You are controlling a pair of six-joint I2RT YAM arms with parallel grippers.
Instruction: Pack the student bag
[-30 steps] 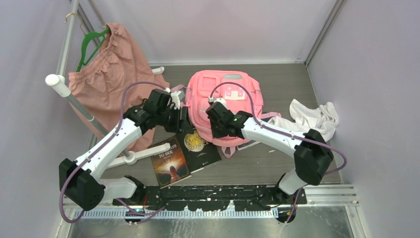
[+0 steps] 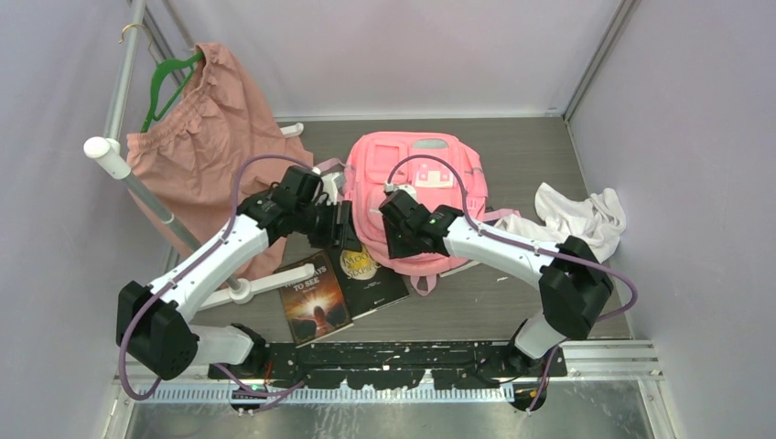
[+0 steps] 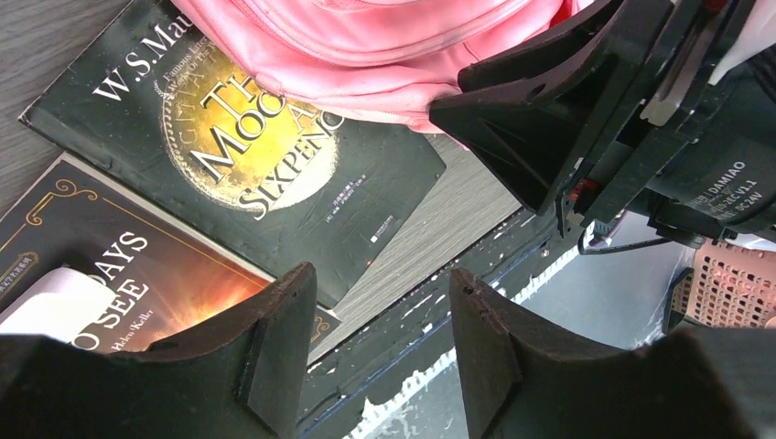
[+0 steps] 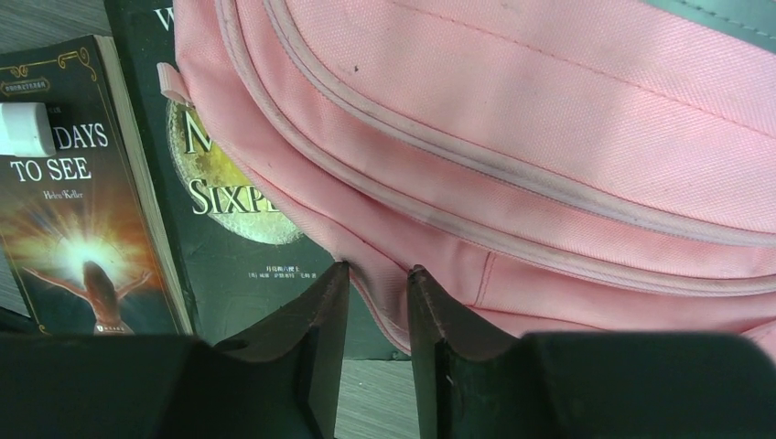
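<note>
A pink backpack (image 2: 421, 165) lies flat, its lower edge over a dark "Moon and Sixpence" book (image 3: 247, 155). Beside that book lies a "Days to See" book (image 2: 311, 309). My left gripper hangs open above the books, nothing between its fingers. My right gripper stands open at the backpack's lower edge, pink fabric just at its fingertips; whether they touch it I cannot tell.
Pink shorts (image 2: 210, 110) hang on a rack at the left, whose white foot (image 2: 284, 278) reaches over the books. A white cloth (image 2: 586, 219) lies right of the backpack. Bare floor shows behind it.
My left arm has shifted slightly toward the right and the front. The backpack and right gripper have barely moved.
</note>
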